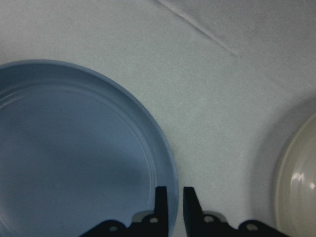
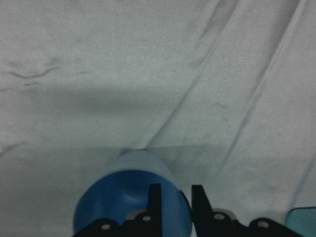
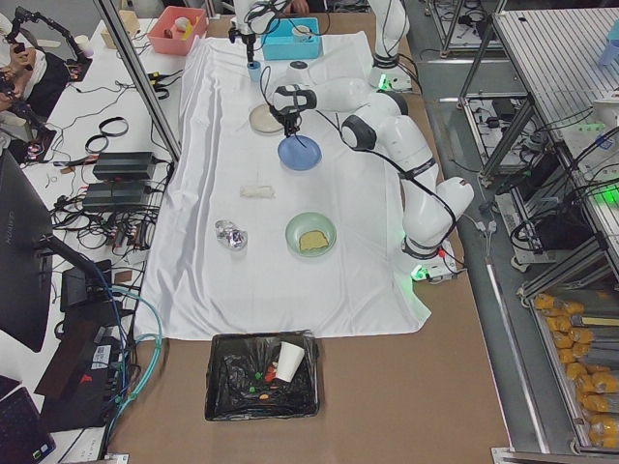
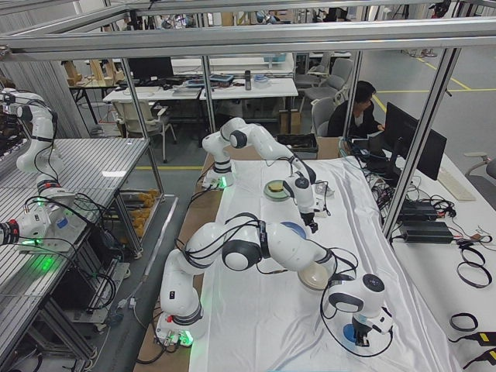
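Note:
A blue plate (image 3: 300, 153) lies on the white cloth beside a beige plate (image 4: 314, 277). My left gripper is at the blue plate's rim, its fingertips close together; whether they grip the rim is unclear. My right gripper is at the rim of a blue cup (image 2: 118, 197) on the cloth, its fingertips a narrow gap apart; whether they hold it is unclear.
A green plate (image 3: 295, 232) with a yellow piece, a white strip (image 3: 257, 191) and a shiny object (image 3: 232, 236) lie nearer in the camera left view. A black tray (image 3: 232, 406) stands beyond the cloth; a blue bin (image 3: 285, 46) is behind the cup.

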